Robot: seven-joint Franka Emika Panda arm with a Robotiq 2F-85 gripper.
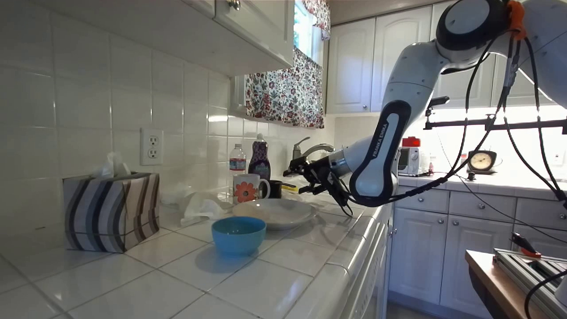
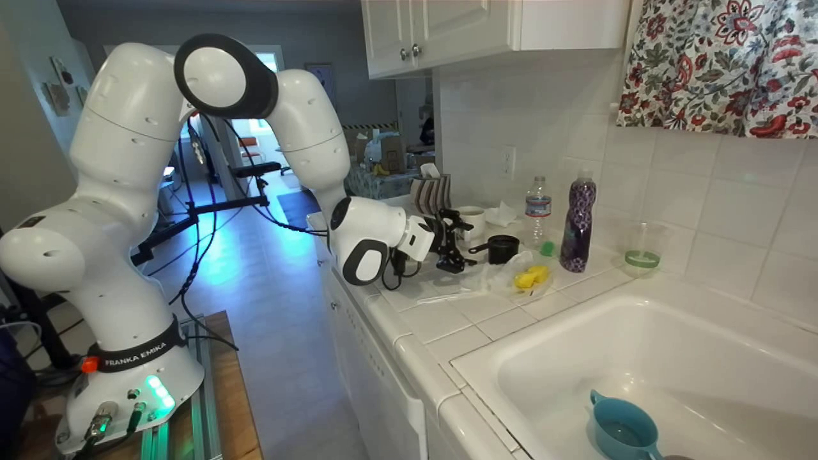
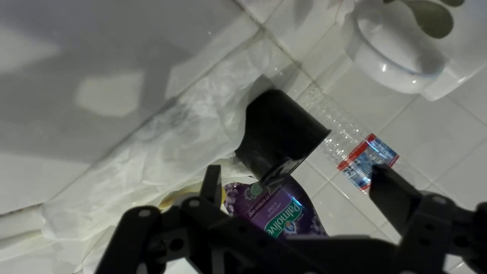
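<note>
Over the counter, my gripper stands open, its two dark fingers (image 3: 210,185) wide apart. Nothing is held between them. Ahead of it in the wrist view is a small black pot (image 3: 278,130), seen between and beyond the fingers; its handle (image 2: 479,248) points toward the gripper in exterior view 2. Close by the pot stand a purple Palmolive bottle (image 3: 278,210) and a clear water bottle (image 3: 367,160). A white mug with an orange flower (image 1: 246,188) is beside the pot.
A white plate (image 1: 287,212) and a blue bowl (image 1: 239,235) sit nearer the tissue box (image 1: 111,212). A plastic bag with something yellow (image 2: 530,276) lies by the pot. The sink (image 2: 537,368) holds a blue cup (image 2: 625,428).
</note>
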